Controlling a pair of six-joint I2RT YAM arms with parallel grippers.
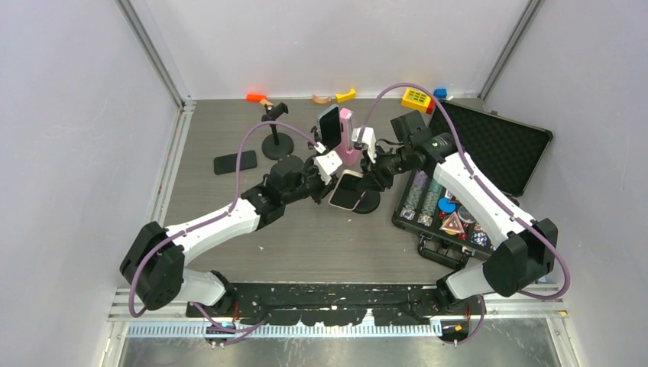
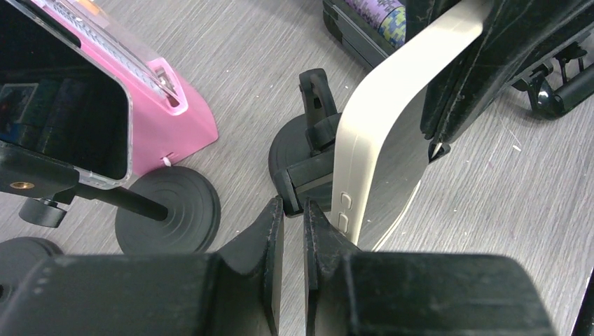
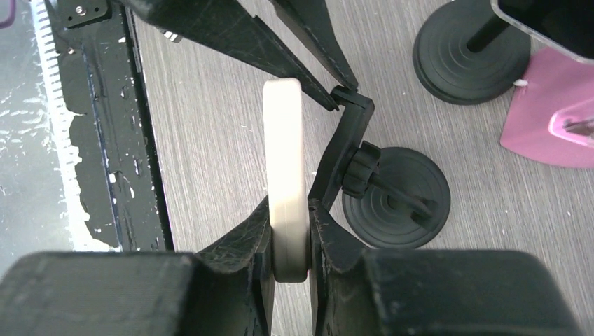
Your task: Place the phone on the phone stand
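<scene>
A white-rimmed phone is at a black phone stand with a round base in the middle. My right gripper is shut on the phone, its pale edge between the fingers. My left gripper is shut on the stand's black holder bracket, low at the fingertips. In the left wrist view the phone stands tilted beside that bracket, its far part partly hidden by the right gripper.
A second stand holding a phone and a pink object stand behind. An empty stand and a dark phone are at left, an open case at right. The front table is clear.
</scene>
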